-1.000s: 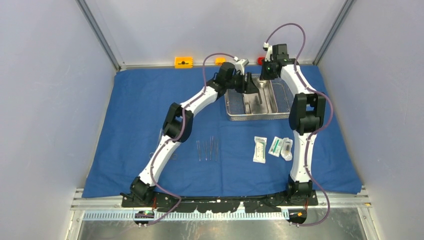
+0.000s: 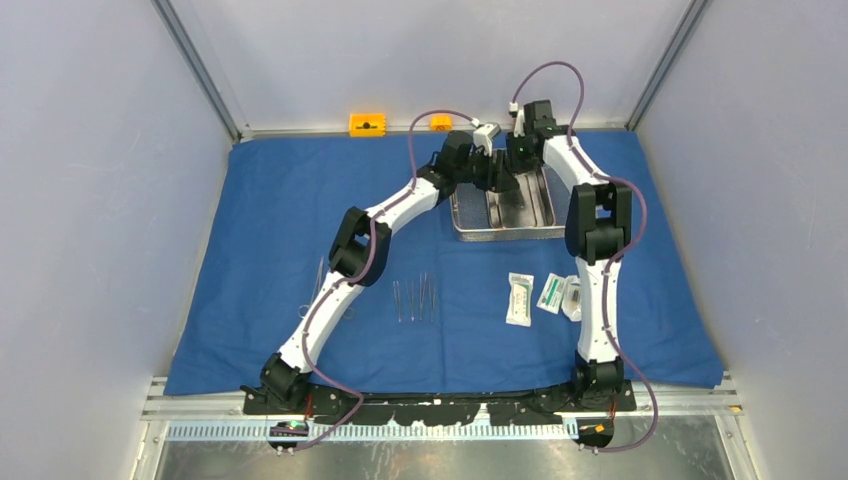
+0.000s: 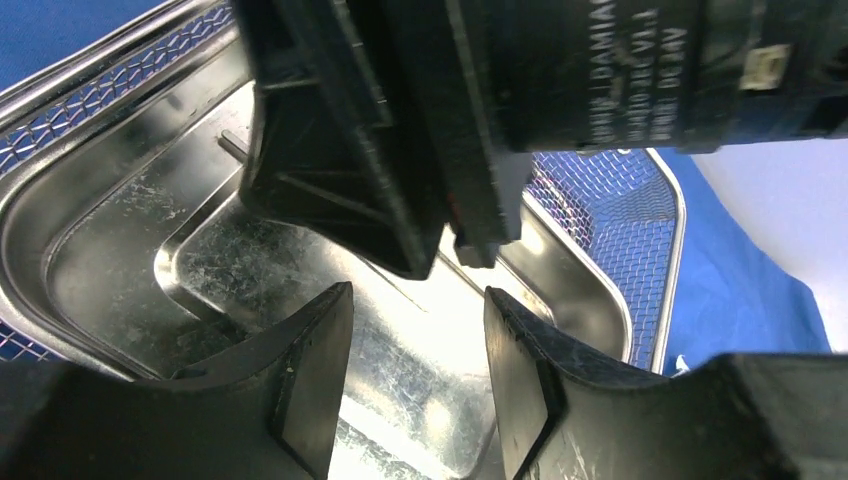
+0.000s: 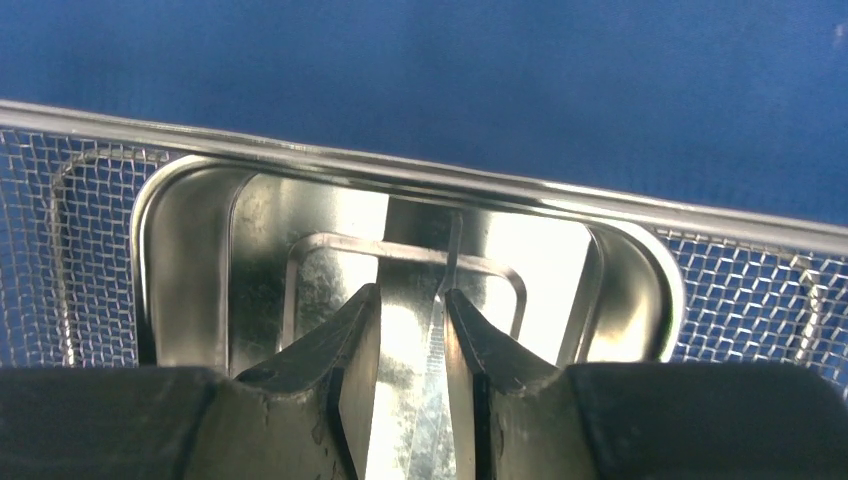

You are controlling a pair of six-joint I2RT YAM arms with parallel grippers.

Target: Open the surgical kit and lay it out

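Observation:
A steel tray (image 2: 520,215) sits inside a wire mesh basket (image 2: 465,215) at the back of the blue cloth. My left gripper is over the tray, fingers apart with nothing seen between them. My right gripper stands open above the tray, over a thin metal instrument (image 4: 452,250) lying in it; whether the fingers touch it I cannot tell. The right gripper's housing fills the top of the left wrist view, close to my left one.
Scissors (image 2: 318,280) and several thin instruments (image 2: 420,298) lie on the cloth in front, with white packets (image 2: 519,298) to their right. Yellow holders (image 2: 366,124) stand along the back wall. The cloth's left part is mostly clear.
My right arm has moved left, bringing its gripper over the middle of the tray beside my left one. The left arm has barely moved.

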